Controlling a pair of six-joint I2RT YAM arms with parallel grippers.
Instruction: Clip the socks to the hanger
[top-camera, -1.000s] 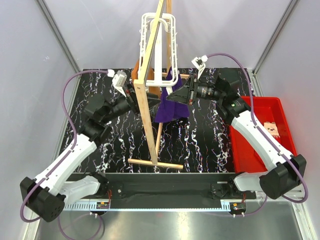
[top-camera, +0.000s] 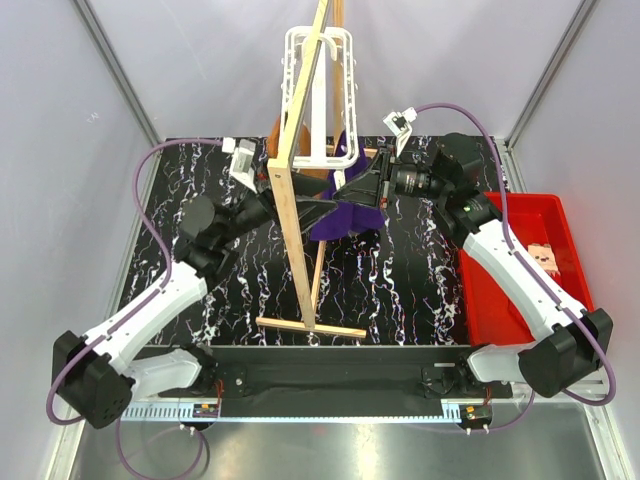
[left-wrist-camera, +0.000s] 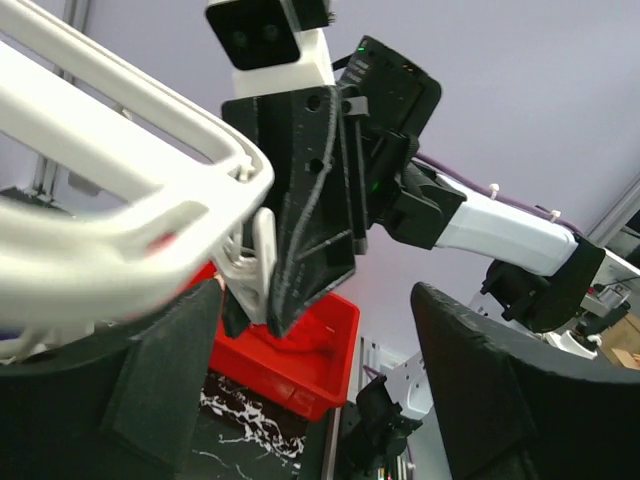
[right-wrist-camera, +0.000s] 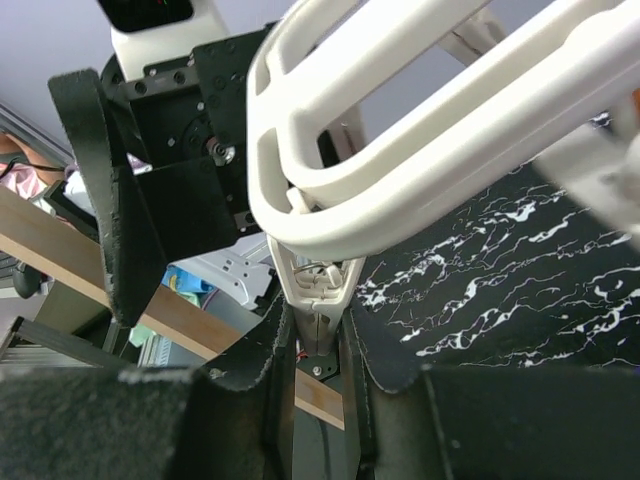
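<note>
A white hanger (top-camera: 330, 162) hangs from the wooden stand, with a purple sock (top-camera: 352, 222) under its near end and part of an orange sock (top-camera: 273, 138) at its left side. My right gripper is shut on a white clip (right-wrist-camera: 318, 290) that dangles from the hanger's end. In the left wrist view, the same clip (left-wrist-camera: 262, 245) shows against the right gripper's dark finger. My left gripper is open below the hanger, its fingers wide apart and nothing visible between them. How the purple sock meets the clip is hidden.
The stand's upright post (top-camera: 293, 235) crosses in front of my left gripper's arm. At the right lies a red bin (top-camera: 476, 300) with a pale item inside. The dark marbled table (top-camera: 420, 290) is bare around the stand's foot.
My left gripper has moved right, under the hanger and up to the purple sock. The purple sock's lower part has shifted slightly right. My right gripper has stayed at the clip.
</note>
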